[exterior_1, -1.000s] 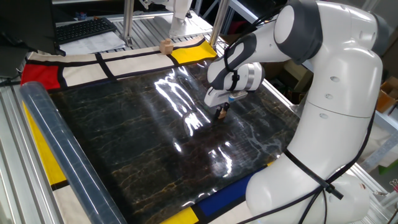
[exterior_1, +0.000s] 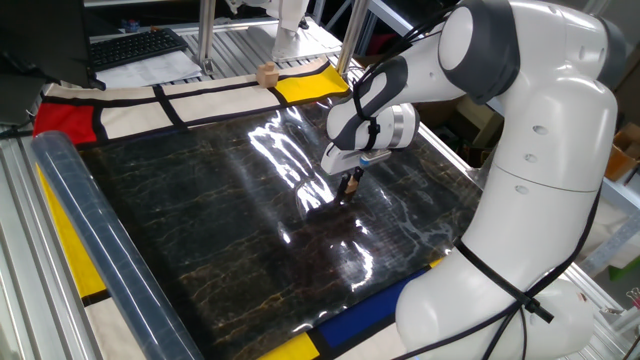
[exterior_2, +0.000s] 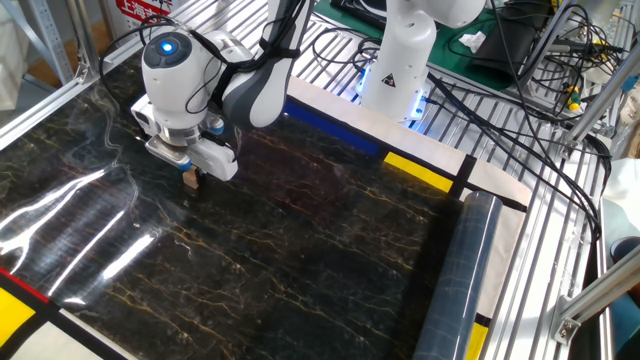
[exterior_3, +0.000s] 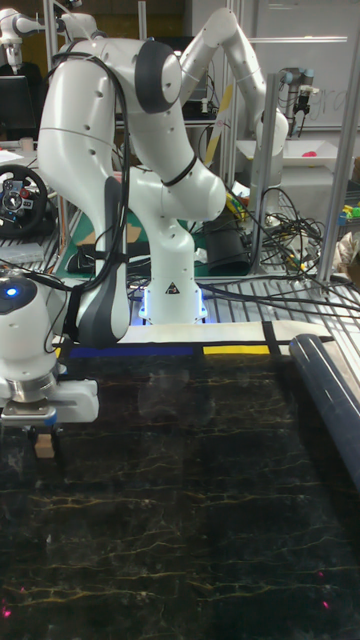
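A small wooden block (exterior_1: 352, 186) sits between the dark fingers of my gripper (exterior_1: 350, 187), which looks shut on it. The gripper points down close to the dark marbled sheet (exterior_1: 200, 240). In exterior view 2, the block (exterior_2: 191, 178) shows below the white hand, at or just above the sheet; I cannot tell if it touches. Exterior view 3 has the block (exterior_3: 44, 446) under the hand at the left edge, with a dark finger beside it.
Another wooden block (exterior_1: 267, 75) stands on the patterned cloth at the far edge. A clear rolled-up end (exterior_1: 110, 245) of the sheet lies along one side. Most of the sheet is bare. A keyboard (exterior_1: 138, 46) lies beyond the cloth.
My gripper and the block between its fingers have shifted slightly left and down in exterior view 1. Reflections on the sheet beside the fingers have changed shape. The other block has stayed put.
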